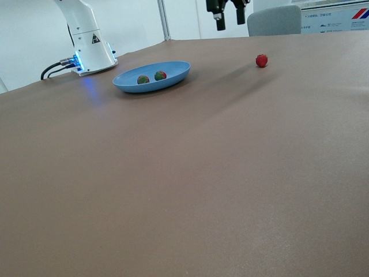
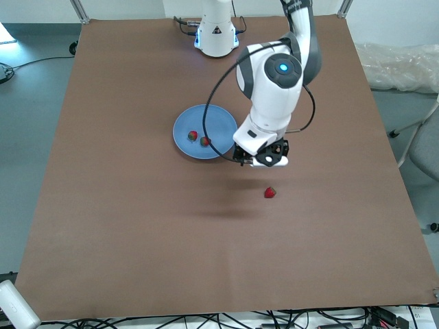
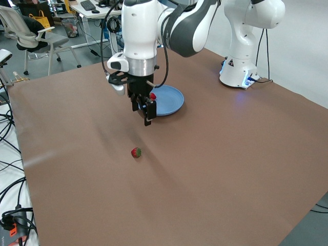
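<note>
My gripper [image 1: 229,22] hangs in the air above the table [image 2: 226,240], just beside the blue plate [image 2: 192,123]. In the top view its two black fingers stand apart with nothing between them. Two strawberries, lie on the plate. A third strawberry [image 2: 270,192] lies alone on the brown surface, below the gripper in the left view and beyond the plate's rim; it also shows in the top view [image 1: 261,60] and the right view [image 3: 136,152].
The arm's white base [image 3: 237,72] with cables stands at the table's back edge. Cables and equipment [image 3: 13,225] run along another edge, and a grey chair [image 1: 274,22] stands beyond the table. Most of the tabletop is clear.
</note>
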